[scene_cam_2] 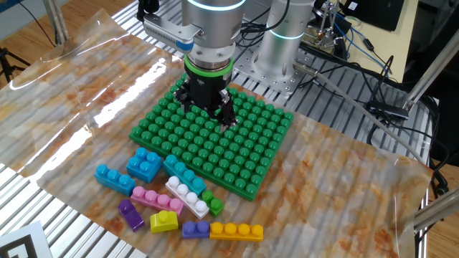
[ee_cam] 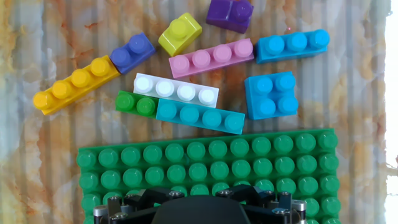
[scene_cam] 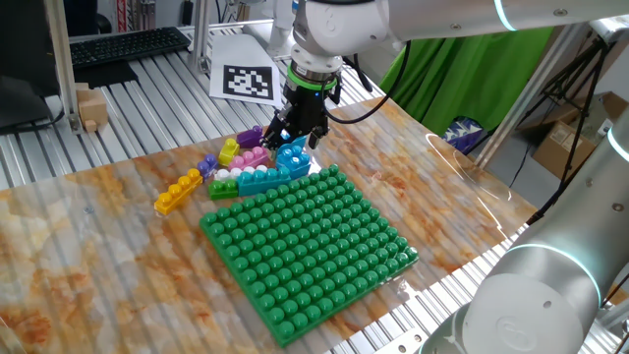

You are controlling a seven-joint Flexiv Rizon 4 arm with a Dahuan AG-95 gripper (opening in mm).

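Note:
My gripper [scene_cam_2: 206, 119] hangs over the green studded baseplate [scene_cam_2: 247, 188] in exterior view 2, fingers spread and nothing between them. Loose bricks lie beyond one plate edge in the wrist view: a square blue brick [ee_cam: 272, 96], a long blue brick [ee_cam: 293, 47], a teal brick [ee_cam: 200, 117], a small green brick [ee_cam: 136, 104] and a white brick [ee_cam: 176, 90]. Farther out are a pink brick [ee_cam: 211, 58], a yellow brick [ee_cam: 180, 34], a dark purple brick [ee_cam: 229, 14], a violet brick [ee_cam: 132, 53] and an orange brick [ee_cam: 77, 86]. No brick sits on the visible baseplate studs.
A marbled sheet [scene_cam: 88, 256] covers the slatted metal table, with bare room on both sides of the plate. A printed marker sheet [scene_cam: 246, 81] and a keyboard [scene_cam: 133, 49] lie at the back. A section of my own arm [scene_cam: 536, 285] fills the lower right of exterior view 1.

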